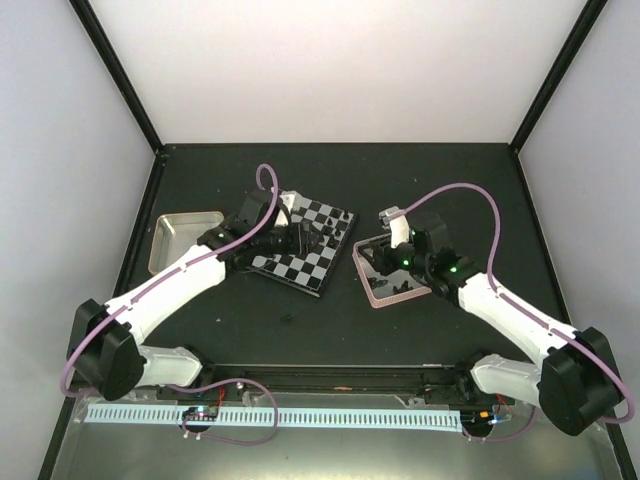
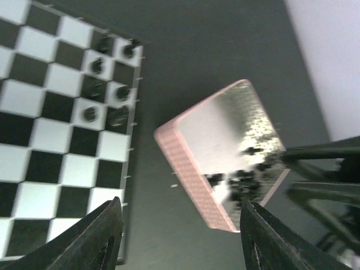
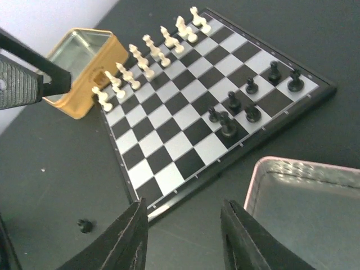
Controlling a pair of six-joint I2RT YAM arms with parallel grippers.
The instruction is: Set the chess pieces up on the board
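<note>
The chessboard (image 1: 300, 270) sits mid-table, with white pieces (image 3: 147, 53) in rows along one side and several black pieces (image 3: 250, 87) on the opposite side. A pink-rimmed tray (image 1: 395, 300) beside it holds more dark pieces (image 2: 244, 183). My left gripper is over the board's right part, fingers apart, nothing seen between them. My right gripper is over the tray's board-side end, fingers apart and empty. A small dark piece (image 3: 85, 225) lies on the table near the board's corner.
A second, empty tray (image 1: 190, 230) stands left of the board. The table is clear behind the board, and in front of it but for one small dark piece. The two arms are close together above the board and tray.
</note>
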